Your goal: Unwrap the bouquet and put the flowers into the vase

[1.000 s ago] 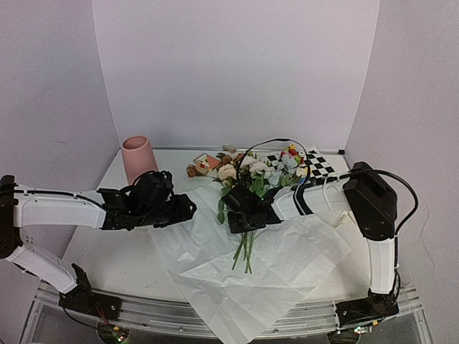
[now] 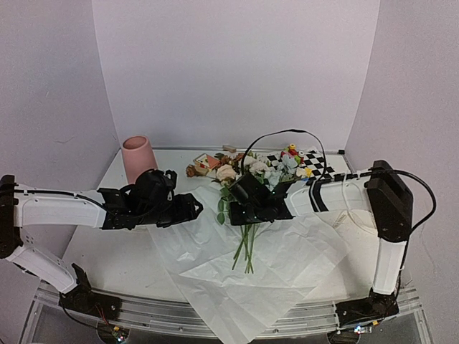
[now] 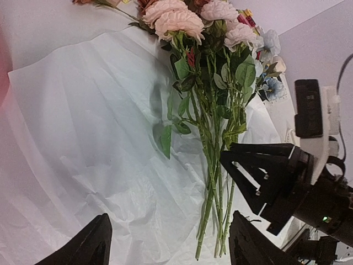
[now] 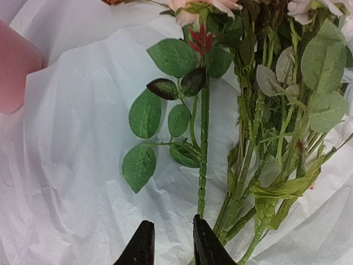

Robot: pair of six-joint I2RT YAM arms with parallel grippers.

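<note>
A bunch of flowers [image 2: 252, 168] lies on white paper, blossoms toward the back and green stems [image 2: 247, 251] toward the front. The pink vase [image 2: 138, 158] stands upright at the back left. Left of the bunch, above the paper, my left gripper [image 2: 197, 206] is open; its wrist view shows paper and stem ends between widely parted fingers. Over the stems is my right gripper [image 2: 235, 213], its fingers parted with paper showing between them. In the right wrist view, one green stem [image 4: 202, 182] runs down to the right-hand finger [image 4: 205, 243], and the other stems lie farther right.
A black-and-white checkered mat [image 2: 315, 166] and a small colourful toy [image 2: 292, 153] are at the back right. Loose paper [image 2: 237, 301] hangs over the table's front edge. The right arm's black cable [image 2: 287, 132] arches above the flowers. Bare table shows at the front left.
My right arm drew back slightly toward the right and rear. My left gripper has shifted slightly right. The flowers and vase look unmoved.
</note>
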